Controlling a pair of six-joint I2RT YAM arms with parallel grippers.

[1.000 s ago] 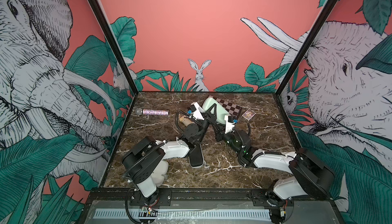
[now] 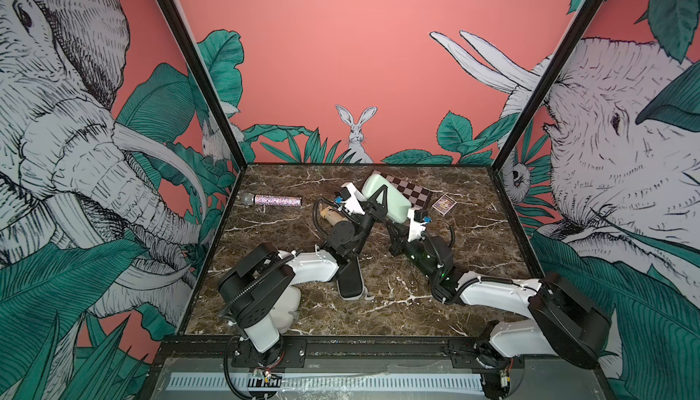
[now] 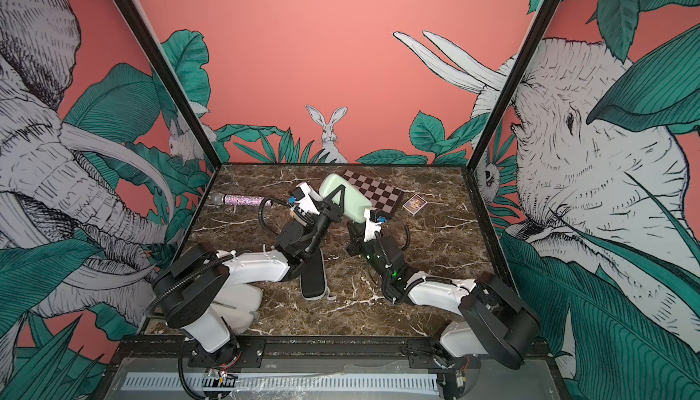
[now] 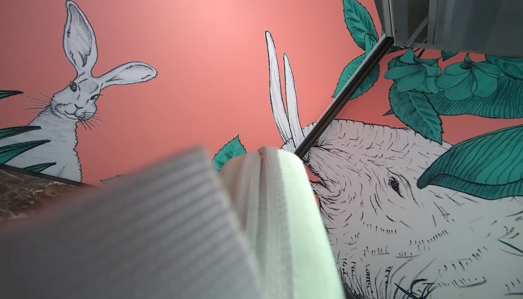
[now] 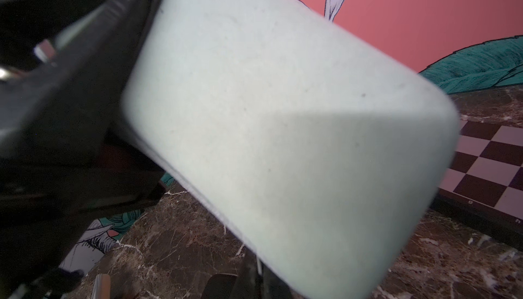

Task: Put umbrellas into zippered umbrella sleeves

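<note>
A mint green zippered case (image 2: 388, 197) is held tilted at the back middle of the table, with my left gripper (image 2: 382, 205) shut on its near left side. In the left wrist view a grey ribbed finger (image 4: 136, 233) presses beside the case's zipper edge (image 4: 267, 211). The broad face of the case (image 5: 305, 135) fills the right wrist view. My right gripper (image 2: 394, 236) is shut by the case's near lower edge; whether anything thin is between its fingers cannot be made out. A black oblong case (image 2: 350, 281) lies near the left forearm.
A glittery pink cylinder (image 2: 277, 201) with a grey end lies at the left. Behind the mint case is a checkered board (image 2: 421, 194), with a small card box (image 2: 444, 204) to its right. Pale rounded objects (image 2: 289, 303) sit under the left arm. Front right is mostly clear.
My right arm and gripper have shifted a little to the right along the near side of the mint case. The left arm and the case look still.
</note>
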